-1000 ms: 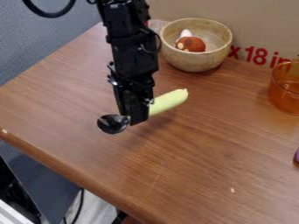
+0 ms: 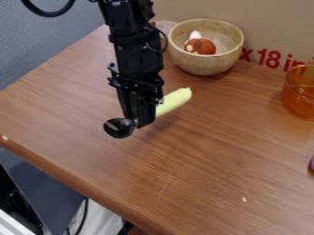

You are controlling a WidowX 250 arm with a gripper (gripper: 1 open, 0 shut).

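My black gripper (image 2: pixel 138 110) hangs low over the wooden table (image 2: pixel 208 184), left of center, holding a black spoon by its pale yellow-green handle, which is partly hidden behind it. A black rounded spoon head (image 2: pixel 119 128) shows at the gripper's lower left. The fingers are closed on the handle.
A wooden bowl (image 2: pixel 205 59) holding a brown-and-white item stands at the back. An orange clear container (image 2: pixel 298 101) is at the right, with a purple object at the right edge. The front and left of the tabletop are clear.
The arm has shifted very slightly, with the black rounded head moving a little up. The bowl and other objects stay in place.
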